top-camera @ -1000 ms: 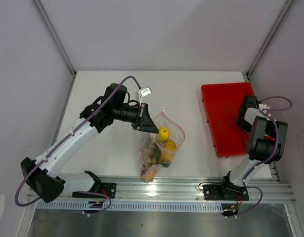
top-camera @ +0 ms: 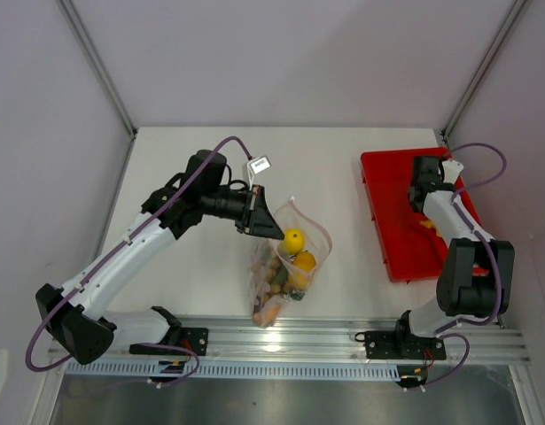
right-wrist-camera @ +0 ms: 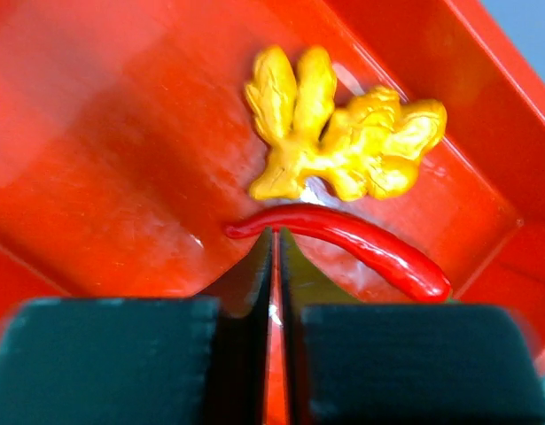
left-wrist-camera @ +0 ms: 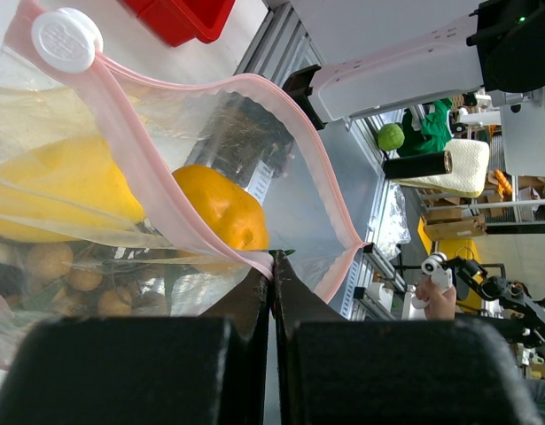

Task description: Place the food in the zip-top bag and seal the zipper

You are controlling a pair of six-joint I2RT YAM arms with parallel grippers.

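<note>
Yellow ginger root (right-wrist-camera: 343,133) lies on the floor of the red tray (top-camera: 400,212), near one wall. A red chili pepper (right-wrist-camera: 352,241) rests just beside it, on the side nearer my right gripper. That gripper is shut, its tips together with nothing between them, over the tray and apart from the ginger. The zip top bag (top-camera: 290,270) stands on the table with its mouth spread and several foods inside, including an orange-yellow fruit (left-wrist-camera: 221,208). My left gripper is shut on the bag's pink rim, which carries a white slider (left-wrist-camera: 66,41).
Bare white table (top-camera: 356,177) lies between the bag and the red tray. The tray has raised walls and sits at the right, close to the side wall. A metal rail (top-camera: 281,329) runs along the front edge.
The right gripper has gone from open around the ginger's lower lobes to shut, and has risen away. Its fingers missed the ginger as they closed, and the root stayed behind on the floor of the red tray. The left arm and bag are still.
</note>
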